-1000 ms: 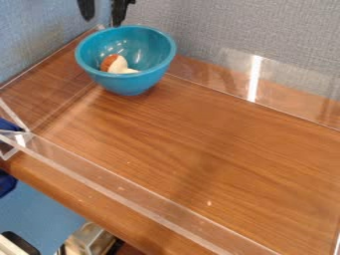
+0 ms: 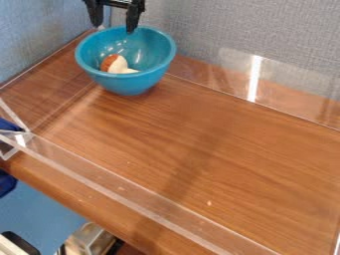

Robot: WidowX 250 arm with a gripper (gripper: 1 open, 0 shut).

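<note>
A blue bowl stands at the back left of the wooden surface. Inside it lies a small object, pale with an orange-brown part. My gripper is at the top edge of the view, open, its dark fingers apart above the bowl's back rim. Nothing shows between them.
The wooden surface is clear at the middle and right, bordered by transparent edging and grey textured walls. A dark blue item sits at the left edge, partly out of view.
My gripper has shifted to the right and slightly down, toward the bowl. The bowl and the object in it have not moved.
</note>
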